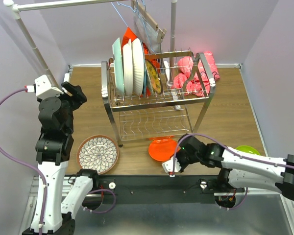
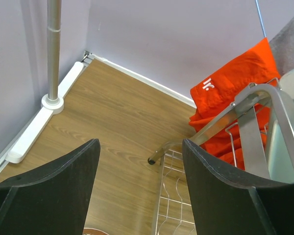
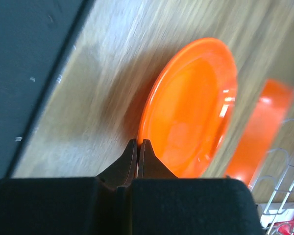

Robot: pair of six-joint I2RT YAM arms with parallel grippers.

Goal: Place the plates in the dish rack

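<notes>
My right gripper is shut on the rim of the orange plate (image 3: 188, 112), which looks tilted in the right wrist view. From above, that plate shows in front of the dish rack (image 1: 157, 104), partly covered by the right arm. Several plates stand upright in the rack's upper tier, among them a white plate (image 1: 138, 66) and a pale green one (image 1: 118, 66). A patterned plate (image 1: 98, 153) lies flat on the wooden surface at the front left. My left gripper is open and empty, up at the left of the rack.
A second orange piece (image 3: 259, 132) lies between the held plate and the rack. A green plate (image 1: 247, 150) is partly seen at right behind the right arm. Pink cloth (image 1: 191, 78) and orange cloth (image 2: 240, 93) hang by the rack. Wood left of the rack is clear.
</notes>
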